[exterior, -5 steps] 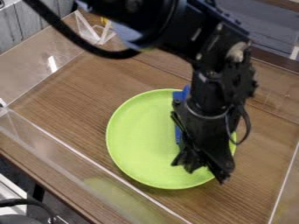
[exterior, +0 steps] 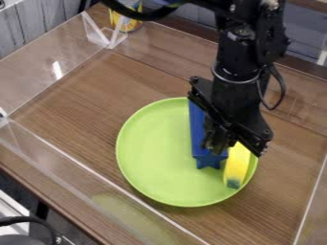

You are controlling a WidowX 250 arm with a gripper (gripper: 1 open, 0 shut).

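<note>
My gripper [exterior: 228, 134] hangs over the right half of a green plate [exterior: 156, 165], its fingertips low beside a blue object [exterior: 206, 144] and a yellow object [exterior: 236, 168] that lie on the plate. The black fingers cover part of both objects. The gripper looks closed, and I cannot see anything held between the fingertips.
The plate rests on a wooden table [exterior: 96, 110] inside clear low walls at the left and front. A yellow item [exterior: 122, 19] stands at the back left. The table is otherwise clear left of and behind the plate.
My gripper has moved back and up from the plate's front right, uncovering more of the blue and yellow objects.
</note>
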